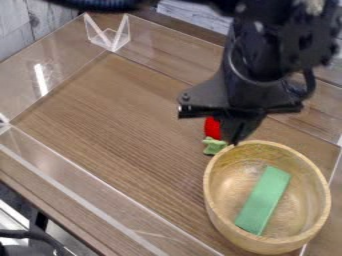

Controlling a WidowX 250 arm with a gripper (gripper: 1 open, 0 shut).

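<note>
A large black gripper (233,128) fills the upper right, its tip above the back rim of a tan round bowl (222,214); it looks shut, with nothing visible between its fingers. A long green block (265,198) lies in the bowl. Just behind the bowl, partly hidden by the gripper, are a red object (213,126) and a small light green piece (213,144).
The wooden table (107,140) is clear across the left and middle. A clear plastic piece (110,32) stands at the back left. The table's left edge drops to cables and dark floor at lower left.
</note>
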